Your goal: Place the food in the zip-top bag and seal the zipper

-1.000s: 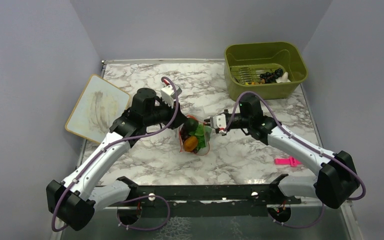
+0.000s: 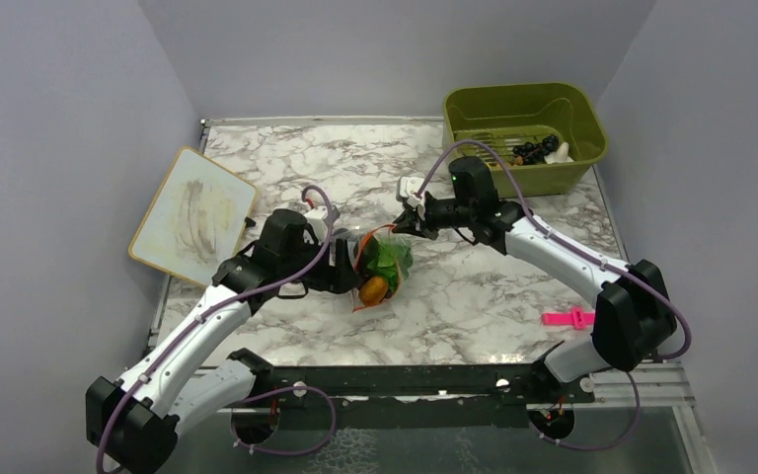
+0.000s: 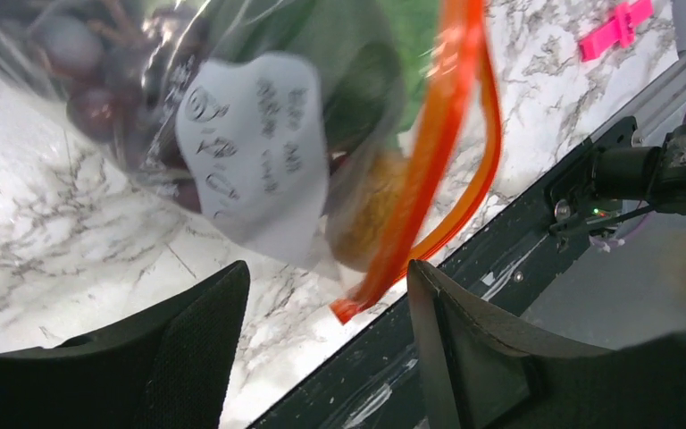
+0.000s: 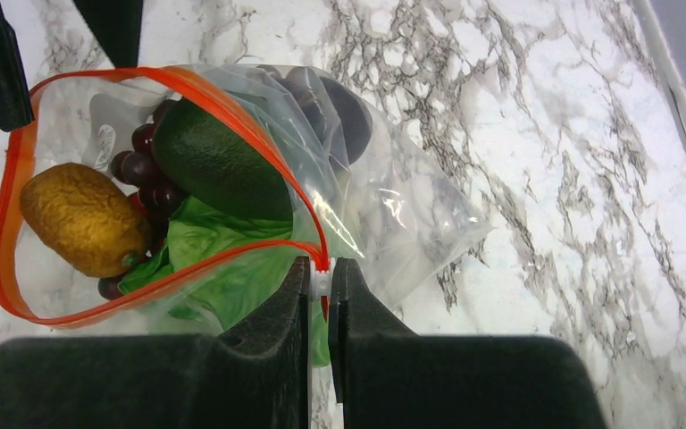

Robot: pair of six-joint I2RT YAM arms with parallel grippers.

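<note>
A clear zip top bag (image 4: 393, 197) with an orange zipper lies mouth-open on the marble table. Inside it are a brown potato-like item (image 4: 85, 219), dark grapes (image 4: 156, 183), a dark green avocado-like item (image 4: 219, 161) and green leaves (image 4: 223, 241). My right gripper is shut on one end of the orange zipper, with a white slider-like piece at its fingertips. At the opposite side of the mouth, my left gripper stands open, the zipper's orange end (image 3: 357, 304) reaching between its fingers without visible grip. A handwritten label (image 3: 255, 152) shows through the plastic.
A green bin (image 2: 577, 173) with a few items inside stands at the back right. The whiteboard (image 2: 192, 217) leans at the left. A pink clip-like object (image 2: 568, 319) lies at the front right; marble around the bag is mostly clear.
The left gripper has come down and toward the front, beside the bag's mouth. My right gripper has moved left and back with its zipper end, and the bag mouth has narrowed and turned.
</note>
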